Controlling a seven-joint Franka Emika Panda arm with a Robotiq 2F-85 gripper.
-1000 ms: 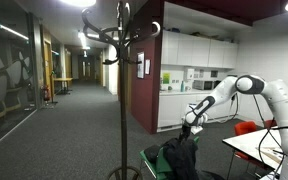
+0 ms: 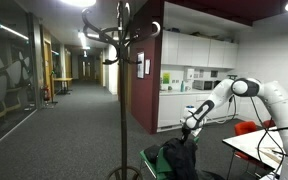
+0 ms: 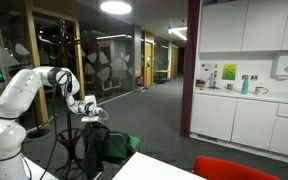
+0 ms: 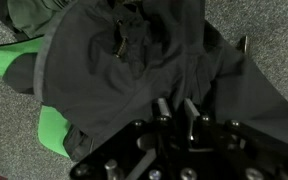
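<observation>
A black jacket (image 4: pixel 114 75) fills much of the wrist view, its folds spread over a green chair (image 4: pixel 52 130). My gripper is over the jacket with its fingertips a little apart. Dark cloth lies right under and around them; whether any fold sits in the gap is hard to tell. From exterior view 1, the gripper (image 2: pixel 187 131) is low at the top of the draped jacket (image 2: pixel 180 156). Exterior view 2 has the jacket (image 3: pixel 93 140) hanging down from the chair (image 3: pixel 115 147), below the arm.
A dark coat stand (image 2: pixel 123 90) rises in the foreground of exterior view 1, left of the chair. White tables (image 3: pixel 156 167) and red chairs (image 3: pixel 229 169) are nearby. The carpet beyond the stand is clear.
In exterior view 1 the wrist seems to have come slightly down and left toward the jacket. The jacket, chair and stand look the same.
</observation>
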